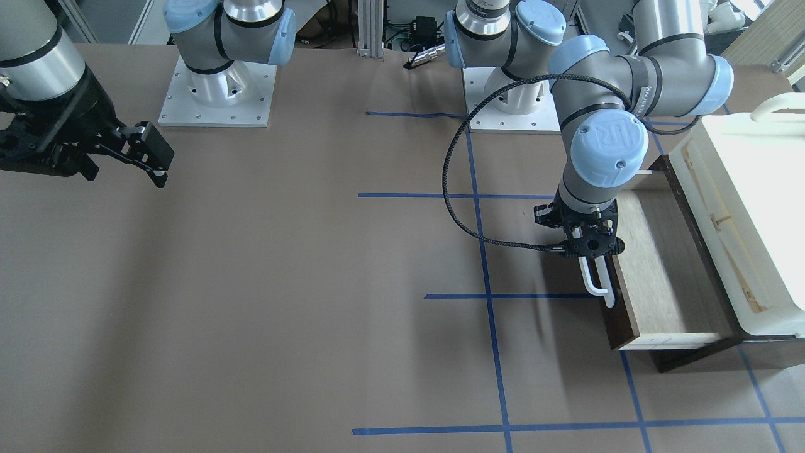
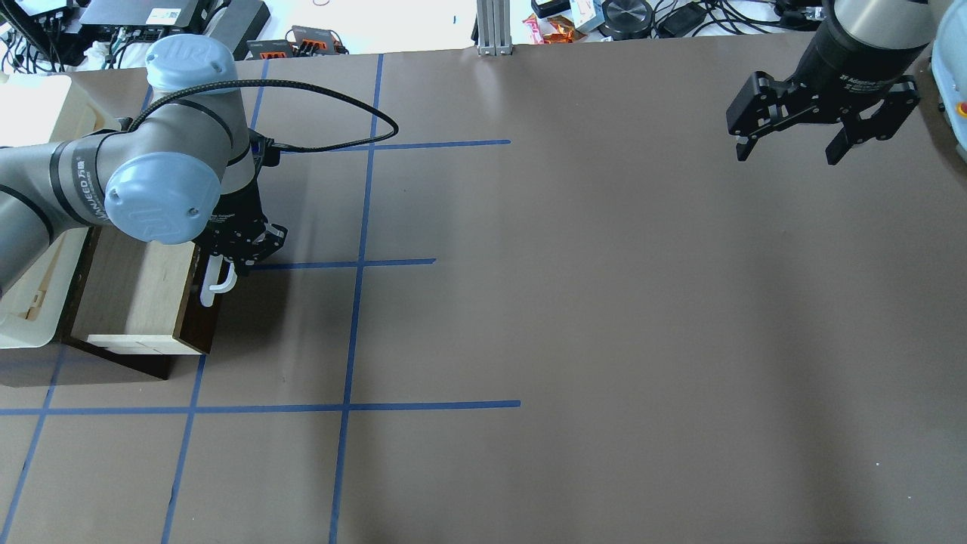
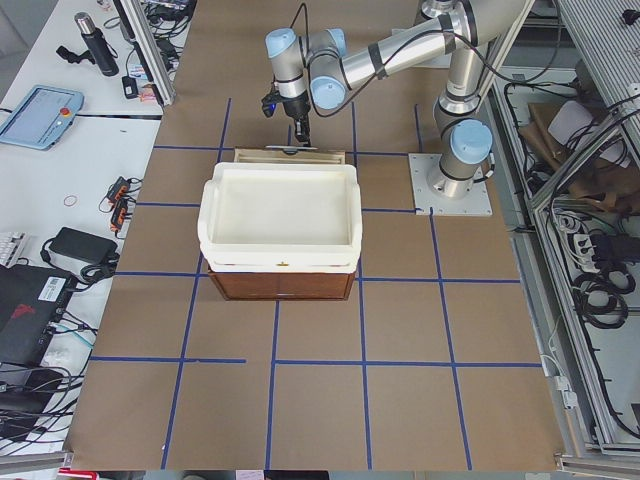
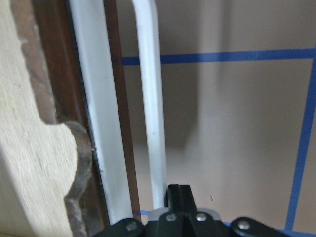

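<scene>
My gripper [image 1: 581, 241] is down at the white handle [image 1: 592, 280] on the front of an open wooden drawer [image 1: 668, 264], with its fingertips against the handle. In the left wrist view the handle [image 4: 150, 98] runs upright just above the black fingertips, along the dark drawer front [image 4: 61, 59]; whether the fingers are closed around it is hard to tell. The drawer [image 2: 136, 281] looks empty. A cream tray [image 3: 280, 215] sits on top of the dark cabinet [image 3: 280, 287].
The table [image 1: 287, 287], marked with blue tape lines, is clear left of the drawer. A second arm's black gripper [image 2: 816, 118] stands apart at the far side. More arm bases are at the back.
</scene>
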